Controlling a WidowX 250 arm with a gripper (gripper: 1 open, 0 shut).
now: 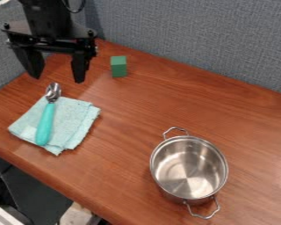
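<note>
My black gripper (pixel 57 65) hangs at the upper left, its two fingers wide apart and empty, above the spoon. A spoon with a teal handle (pixel 46 123) and metal head lies on a folded pale cloth (pixel 76 123) at the left of the table. A green block (pixel 118 67) stands farther back, right of the gripper. A steel pot (pixel 188 166) with two handles sits at the lower right.
The wooden table (pixel 225 105) is clear across its middle and back right. Grey padded walls border the back and left. The table's edge runs along the lower left.
</note>
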